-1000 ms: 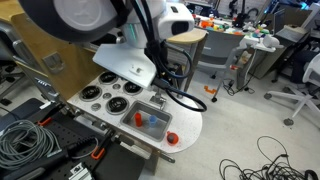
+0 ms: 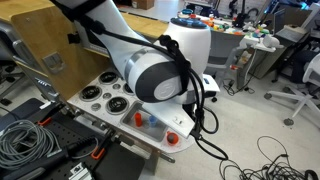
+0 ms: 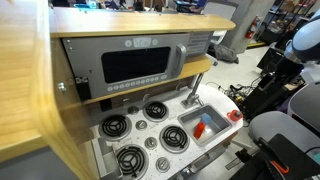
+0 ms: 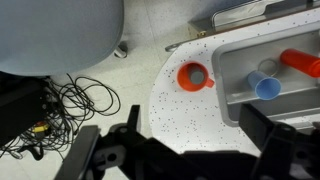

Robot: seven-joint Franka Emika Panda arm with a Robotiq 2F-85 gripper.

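Note:
My gripper is open in the wrist view, its dark fingers wide apart at the bottom with nothing held between them. Beyond the gap, a red mug (image 4: 193,77) stands on the white countertop (image 4: 175,112), its handle pointing toward the sink. Inside the grey sink (image 4: 232,77), a blue cup (image 4: 266,88) and a red cup (image 4: 300,62) lie close together. Exterior view 2 shows the red mug (image 3: 235,116) near the counter's rounded end and the red cup (image 3: 200,130) in the sink. The arm partly hides the sink area in exterior view 1.
A stove (image 3: 146,138) with several burners is beside the sink, with a microwave (image 3: 135,65) behind it. A faucet (image 3: 193,97) rises at the sink's back edge. Cables (image 4: 82,100) lie on the floor past the rounded counter edge.
The arm has come down and swung rightward in exterior view 1, toward the counter's rounded end. The cups and mug appear to be where they were.

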